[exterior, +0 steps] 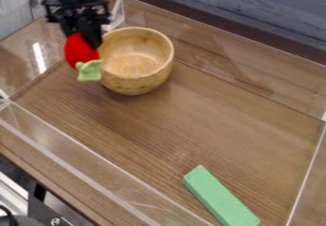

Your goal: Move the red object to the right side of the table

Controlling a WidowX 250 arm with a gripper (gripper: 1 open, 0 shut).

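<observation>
The red object (80,51), a strawberry-like thing with a pale green end (90,71), hangs at the upper left, just left of the wooden bowl. My gripper (79,35) comes down from the top edge and is shut on its upper part. The black fingers (57,16) spread down on either side of the red body. The object appears raised clear of the table, with its green end pointing down and overlapping the bowl's left edge in view.
A round wooden bowl (137,66) stands right beside the held object. On the front right lies a green block (220,196). The table's middle and right (235,96) are otherwise bare. Blue-grey panels (274,15) border the back.
</observation>
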